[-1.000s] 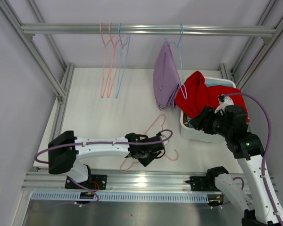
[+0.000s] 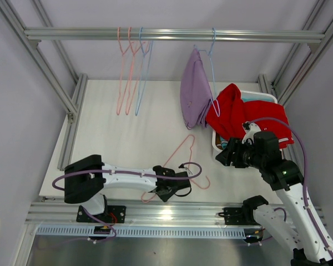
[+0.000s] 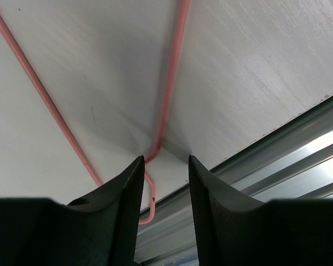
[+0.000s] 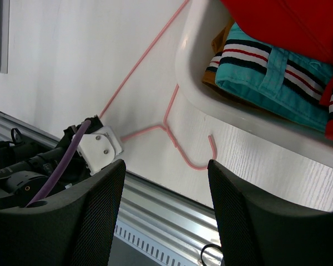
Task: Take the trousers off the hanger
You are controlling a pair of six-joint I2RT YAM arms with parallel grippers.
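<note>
Purple trousers [image 2: 194, 91] hang on a blue hanger [image 2: 213, 72] on the rail at the right. A pink hanger [image 2: 184, 141] lies on the white board; my left gripper is low over it, part open, with a pink bar [image 3: 169, 83] visible beyond its empty fingers. My right gripper is open above the front-left corner of the white bin, pointing down, with the pink hanger's hook [image 4: 197, 163] seen between and beyond its fingers.
The white bin [image 4: 194, 66] holds red cloth [image 2: 227, 111] and teal striped clothing [image 4: 266, 77]. Several empty pink and blue hangers [image 2: 127, 83] hang at the left of the rail [image 2: 83, 34]. The board's left part is clear.
The right arm has moved slightly down-left in the top view compared with a second ago. My left arm has shifted a little to the right. The trousers have not moved.
</note>
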